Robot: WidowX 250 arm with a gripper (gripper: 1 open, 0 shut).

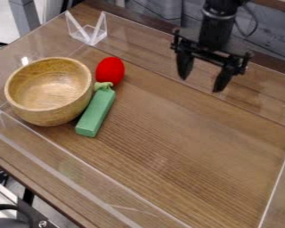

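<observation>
The dark gripper [207,62] is at the upper right, above bare wood near the back edge, with its fingers spread and nothing visible between them. On the left lie a wooden bowl [44,96], a red oval object [110,69] and a long green object [95,113], all apart from the gripper.
A small clear plastic holder [89,28] stands at the back left. The middle and right of the wooden table [181,151] are clear.
</observation>
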